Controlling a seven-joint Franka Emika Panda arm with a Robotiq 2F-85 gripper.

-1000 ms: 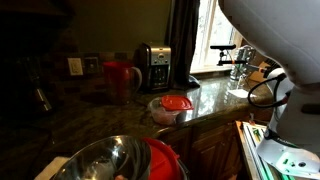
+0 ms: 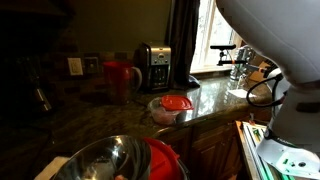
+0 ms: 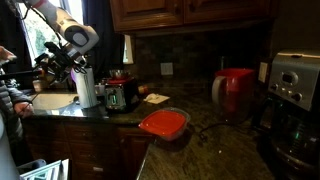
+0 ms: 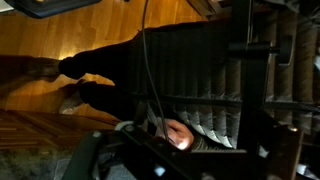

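Note:
Dark parts of my gripper show along the bottom of the wrist view, too dim to tell how its fingers stand. Past it are a wooden floor (image 4: 95, 35), a person's dark-clothed legs (image 4: 100, 65) and a hand (image 4: 180, 133). My white arm (image 2: 290, 60) fills the right side of exterior view 1, well to the side of the counter. A clear bowl with a red lid (image 3: 163, 122) sits on the dark counter (image 3: 205, 160), far from the gripper.
A red pitcher (image 2: 121, 78) and a coffee maker (image 2: 155, 68) stand at the back by the wall. In front, a metal bowl (image 2: 100, 160) lies beside a red rim (image 2: 163, 160). The counter between pitcher and lidded bowl is mostly clear.
The white arm at the right edge of exterior view 1 has shifted slightly. Things on the counter stand where they were.

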